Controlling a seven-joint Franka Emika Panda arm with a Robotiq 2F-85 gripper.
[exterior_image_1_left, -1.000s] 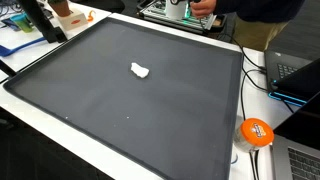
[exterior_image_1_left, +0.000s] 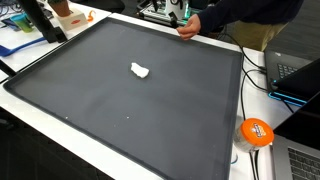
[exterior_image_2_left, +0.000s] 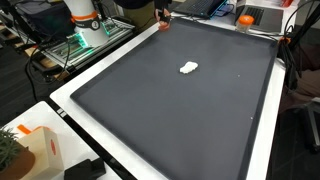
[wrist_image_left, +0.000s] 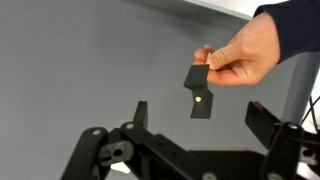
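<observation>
A small white crumpled object (exterior_image_1_left: 139, 70) lies on the dark grey mat (exterior_image_1_left: 120, 110); exterior view 2 also shows this white object (exterior_image_2_left: 188, 67) there. In the wrist view my gripper is open, its two dark fingers far apart. A person's hand (wrist_image_left: 245, 52) holds a black bent piece (wrist_image_left: 201, 91) with a pale yellowish dot. That piece reaches down toward the gap between the fingers, but I cannot tell whether it is at their depth. My gripper is hard to make out in the exterior views.
An orange-lidded jar (exterior_image_1_left: 254, 134) stands right of the mat, near a laptop (exterior_image_1_left: 298, 158) and loose cables. The person's hand (exterior_image_1_left: 189, 30) is at the mat's far edge. Most of the mat is bare.
The person's hand has come down and forward to the mat's far edge, and the black bent piece now shows at it. The white object and the jar have stayed put.
</observation>
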